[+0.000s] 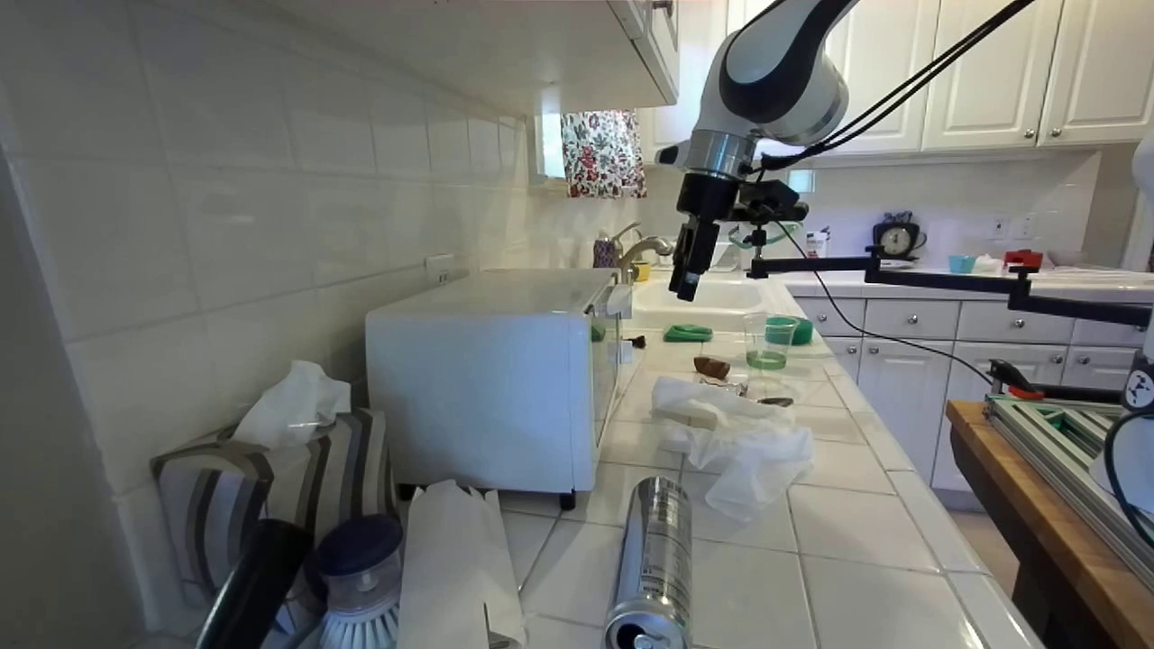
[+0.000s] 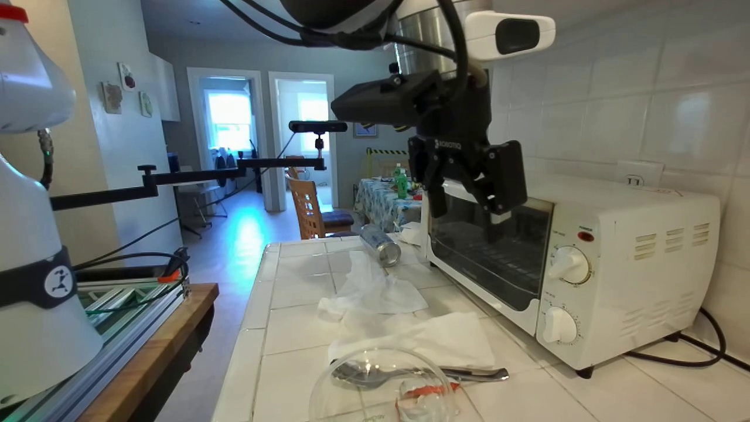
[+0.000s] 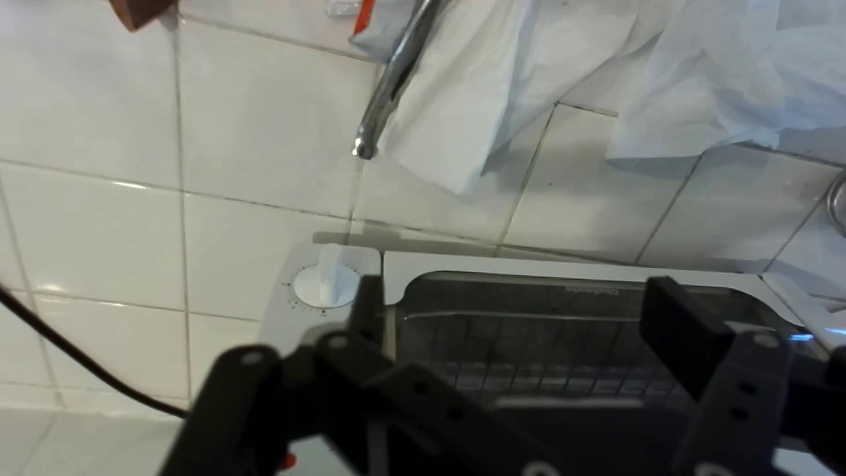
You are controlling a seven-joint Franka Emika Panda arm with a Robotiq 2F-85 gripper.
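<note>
My gripper (image 2: 469, 211) hangs in the air in front of the toaster oven's glass door, pointing downward. Its fingers are spread wide, and nothing is between them. The white toaster oven (image 1: 481, 400) stands against the tiled wall with its door closed. In the wrist view, the dark door glass (image 3: 523, 341) shows below and between the two fingers, and a white knob (image 3: 326, 284) lies just beyond the left one. Crumpled white paper (image 2: 379, 295) and a metal spoon (image 2: 474, 374) lie on the counter before the oven.
A silver can (image 1: 652, 562) lies on its side at the counter's near end. A clear cup with a green base (image 1: 768, 359) stands toward the sink (image 1: 703, 297). A striped tissue box (image 1: 325, 476) and a brush (image 1: 362, 584) sit by the wall. Bare tile runs along the counter's outer edge.
</note>
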